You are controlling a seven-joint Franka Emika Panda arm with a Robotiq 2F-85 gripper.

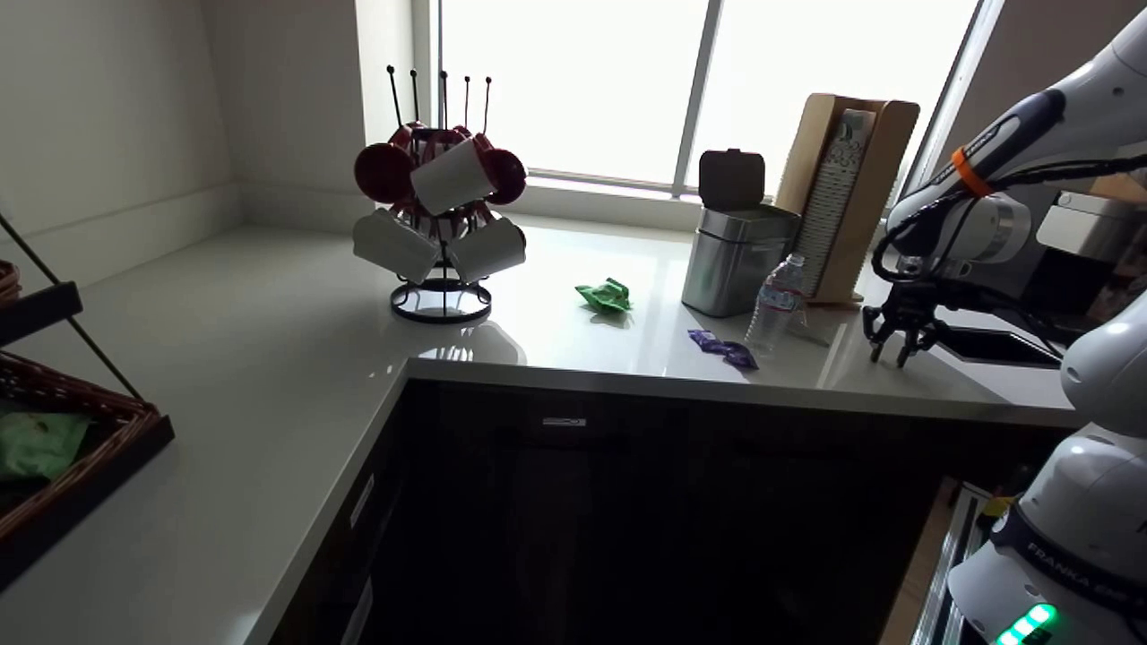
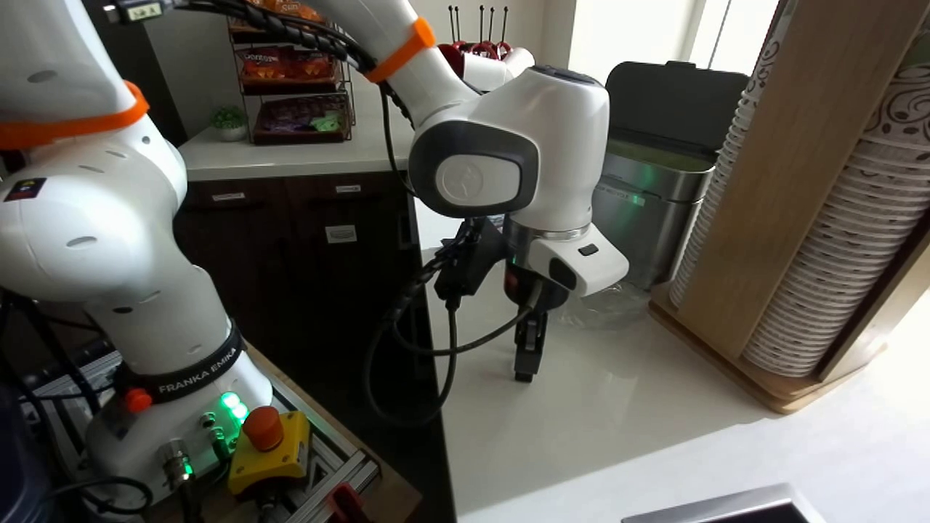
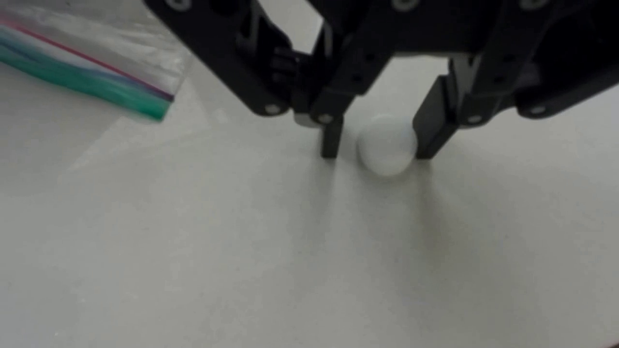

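Observation:
A small white round thing [image 3: 387, 146], perhaps a bottle cap, lies on the white counter [image 3: 232, 261] in the wrist view. My gripper is part open around it. The right finger [image 3: 434, 124] is against or very near the white thing, while a narrow gap shows on the left finger's side. In exterior view 1 the gripper [image 1: 889, 360] points down at the counter, right of the clear bottle [image 1: 776, 301]. Exterior view 2 shows the gripper [image 2: 523, 376] edge-on, low over the counter; the white thing cannot be made out there.
A clear zip bag [image 3: 116, 87] lies left of my fingers. Behind the bottle are a steel bin [image 1: 737, 253] with its lid up and a wooden cup holder [image 1: 860, 193]. A purple [image 1: 722, 348] packet lies right beside the bottle, and a green [image 1: 605, 296] one farther left, between the bin and the mug rack [image 1: 442, 306].

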